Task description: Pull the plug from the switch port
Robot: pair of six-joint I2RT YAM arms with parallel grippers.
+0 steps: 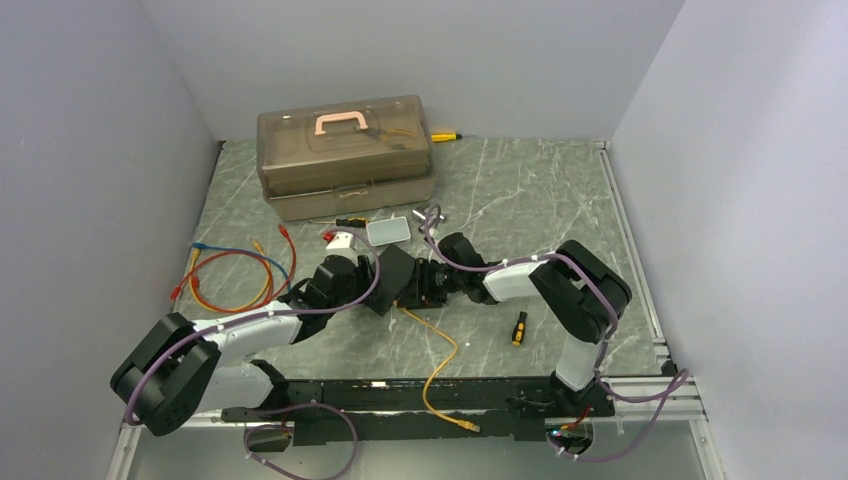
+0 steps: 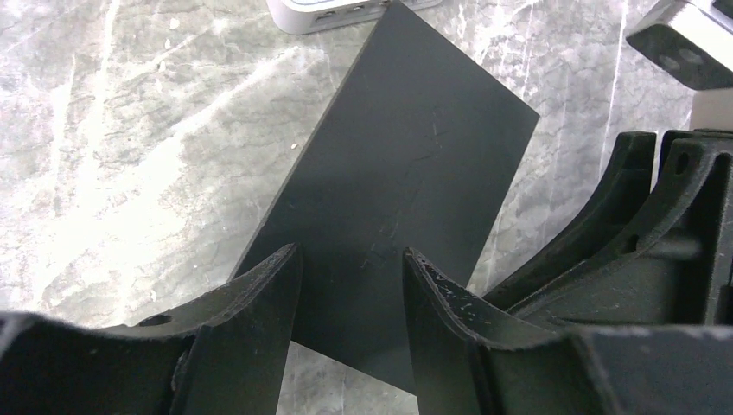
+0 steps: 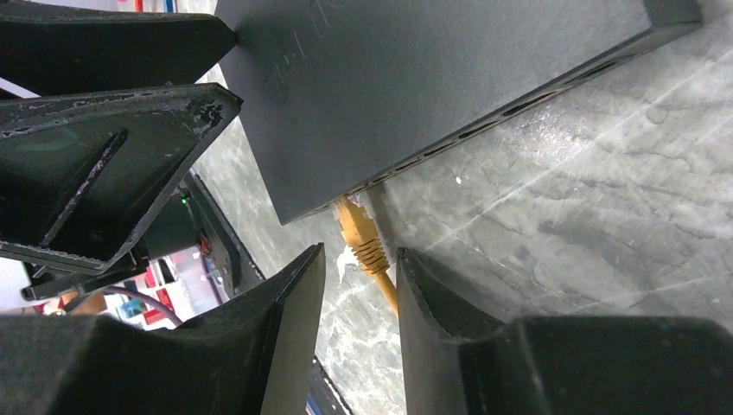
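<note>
The black switch (image 1: 393, 273) lies flat at the middle of the table. In the right wrist view, a yellow plug (image 3: 361, 235) sits in a port on the edge of the switch (image 3: 449, 78), its cable running down behind my fingers. My right gripper is part open, its fingertips on either side of the plug's cable end, not closed on it. Over the switch (image 2: 398, 164) in the left wrist view, my left gripper stands part open with nothing gripped between its fingers. The yellow cable (image 1: 441, 368) trails from the switch to the table's front edge.
A toolbox (image 1: 345, 160) stands at the back left. Behind the switch lies a white box (image 1: 388, 231). Red, blue and yellow cables (image 1: 235, 275) lie coiled at left, and a screwdriver (image 1: 519, 328) at right. The far right of the table is clear.
</note>
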